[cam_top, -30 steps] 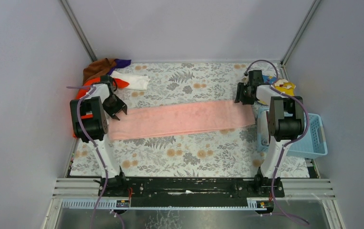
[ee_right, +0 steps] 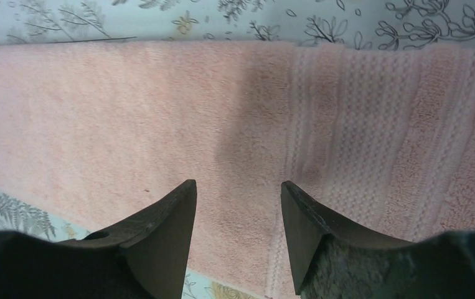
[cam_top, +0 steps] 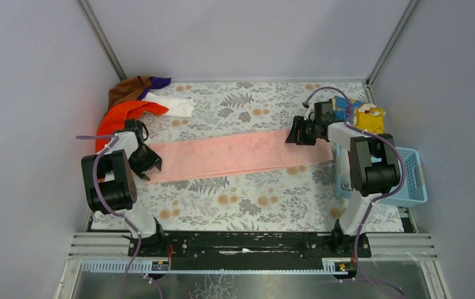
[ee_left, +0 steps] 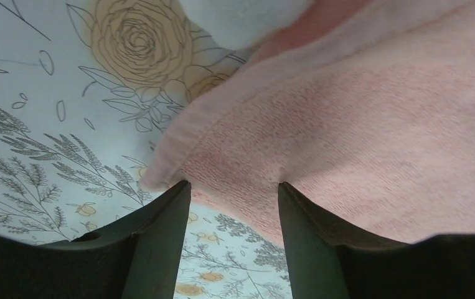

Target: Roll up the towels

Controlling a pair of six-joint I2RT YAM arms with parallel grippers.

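A pink towel [cam_top: 228,154], folded into a long flat strip, stretches across the table between both arms. Over its left end hangs my left gripper [cam_top: 155,170]; in the left wrist view the towel's corner [ee_left: 247,137] shows beyond the parted fingertips, with none of it clearly gripped. My right gripper [cam_top: 292,138] is above the towel's right part, and in the right wrist view its fingers [ee_right: 175,224] stand apart over the flat cloth near the woven bands [ee_right: 371,124]. Whether any fingertip touches the towel cannot be told.
Orange [cam_top: 126,115], brown [cam_top: 127,90] and white cloths [cam_top: 175,106] lie heaped at the back left. At the right stands a light blue basket [cam_top: 417,177], with a yellow cloth [cam_top: 370,118] behind it. Table in front of the towel is clear.
My left gripper has moved toward the towel's near left corner. The right gripper shifted left and slightly nearer. The towel lies where it was.
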